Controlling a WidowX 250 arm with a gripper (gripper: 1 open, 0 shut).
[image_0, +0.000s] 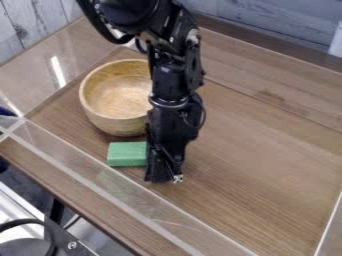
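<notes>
My black gripper (163, 168) reaches down to the tabletop in the middle of the camera view, over the right part of a green block (127, 154). The block lies flat, its right end hidden behind the gripper. I cannot tell from the view whether anything is between the fingers. A light wooden bowl (110, 97) sits just behind and left of the block, partly behind the arm.
The wooden table (261, 150) is clear to the right. Clear strips run along the near left edge, and the back wall (301, 18) stands behind.
</notes>
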